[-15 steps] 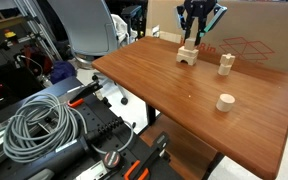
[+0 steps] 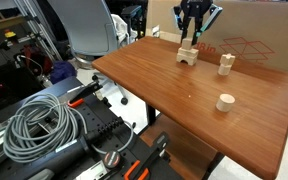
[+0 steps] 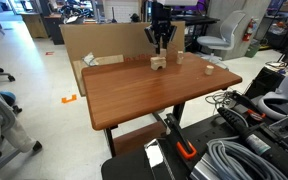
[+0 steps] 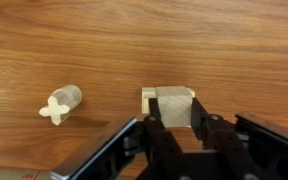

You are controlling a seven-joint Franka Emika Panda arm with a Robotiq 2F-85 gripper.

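A small pale wooden block [image 4: 174,106] is between the fingers of my gripper, which is shut on it. Directly below lies a wider pale base block [image 2: 187,58] on the brown table; in the wrist view its edge shows just left of the held block. From outside, the held block [image 2: 187,45] appears at the top of the base, and whether the two touch is hard to tell. To the side stands a pale cylinder with a cross-shaped piece on top [image 4: 59,106].
A second pale cylinder [image 2: 225,103] stands alone nearer the table's edge. The wooden tabletop [image 3: 134,95] is otherwise largely bare. Behind it rises a tan panel [image 2: 249,35]. Coiled grey cable [image 2: 39,130] lies beside the table.
The gripper and held block have shifted slightly over the base block, leftward over the last second. The base block and the cylinders have stayed put.
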